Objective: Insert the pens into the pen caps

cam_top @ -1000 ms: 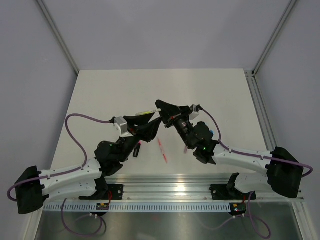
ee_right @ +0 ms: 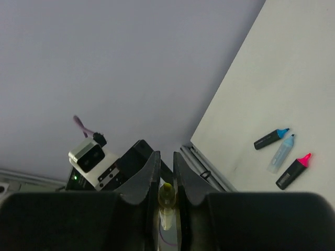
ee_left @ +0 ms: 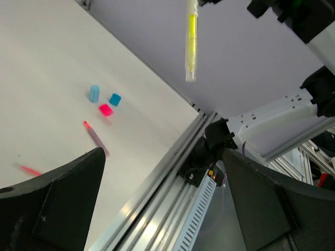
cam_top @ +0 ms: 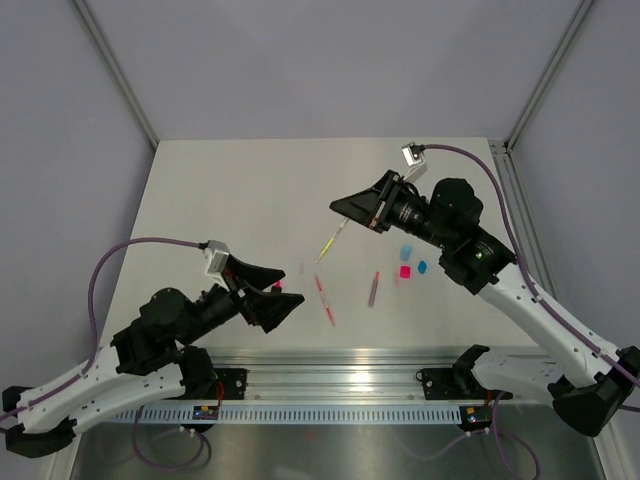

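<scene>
My right gripper (cam_top: 354, 212) is raised at centre right, shut on a yellow pen (cam_top: 330, 243) that hangs slanting downward; in the left wrist view the pen (ee_left: 191, 42) looks capped or clear-ended. My left gripper (cam_top: 285, 290) is open and empty at lower centre-left, partly over the dark markers. On the table lie red pens (cam_top: 325, 300) (cam_top: 373, 289), a blue piece (cam_top: 405, 253), a pink cap (cam_top: 405, 272) and a blue cap (cam_top: 422, 267). The right wrist view shows blue (ee_right: 271, 138), clear blue (ee_right: 280, 153) and pink (ee_right: 293, 172) markers.
The white table (cam_top: 220, 180) is bare at the back and left. Metal rails (cam_top: 320, 370) run along the front edge; walls border the sides and back.
The two grippers have moved apart: the right one rightward with the yellow pen, now angled more steeply, the left one down and leftward, open and without the pen.
</scene>
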